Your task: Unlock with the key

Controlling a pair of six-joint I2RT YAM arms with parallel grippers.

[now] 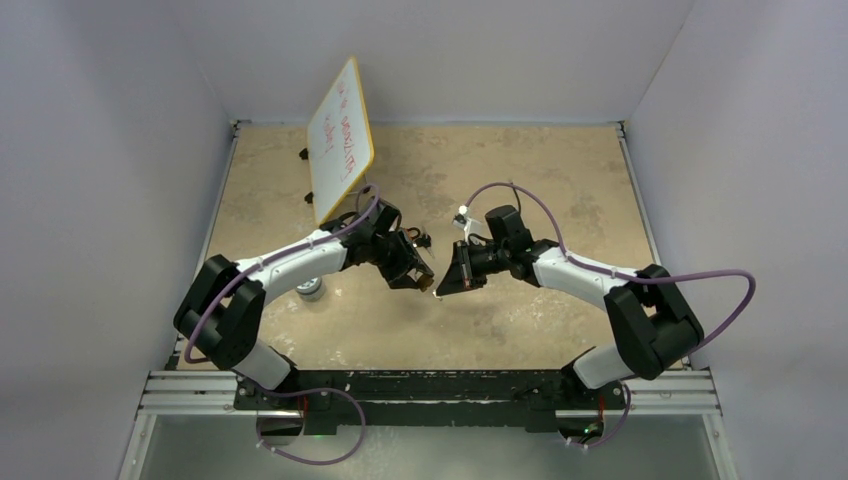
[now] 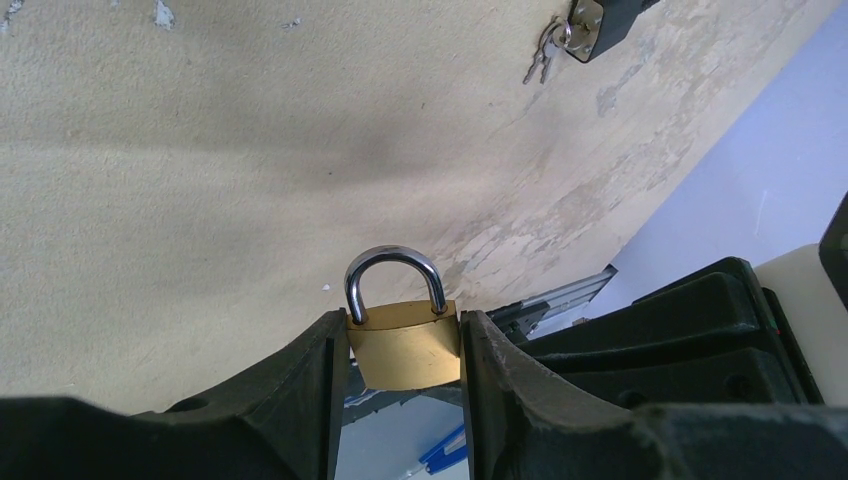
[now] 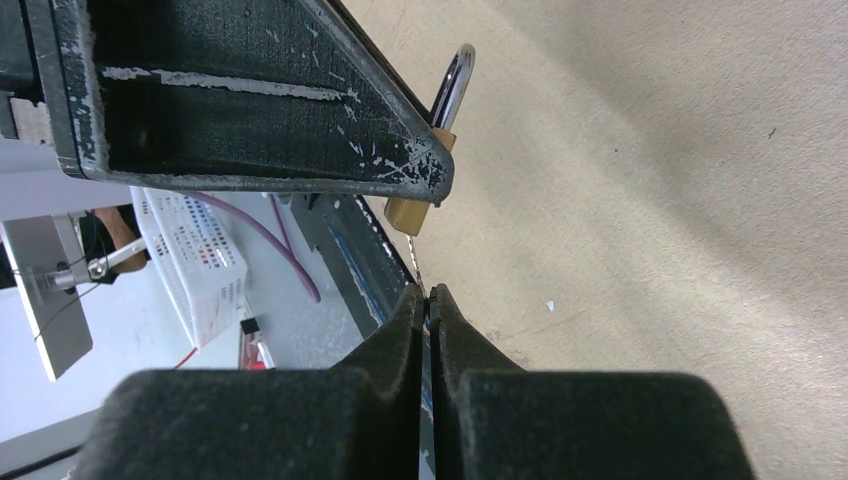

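Note:
A brass padlock [image 2: 405,345] with a closed-looking steel shackle is held by its body, my left gripper [image 1: 424,282] being shut on it. Seen from the right wrist, the padlock [image 3: 408,215] has its narrow side toward me and its underside facing down. A thin silver key blade [image 3: 414,258] runs from the tips of my right gripper, which is shut on it, up to that underside. The blade's end meets the padlock; how deep it sits, and whether it is in the keyhole, I cannot tell. The keyhole is hidden.
Beyond the grippers, a black lock [image 2: 605,22] with keys [image 2: 545,48] on a ring lies on the table. A whiteboard [image 1: 342,140] stands at the back left, and a round metal object [image 1: 311,288] sits by the left arm. The right side is clear.

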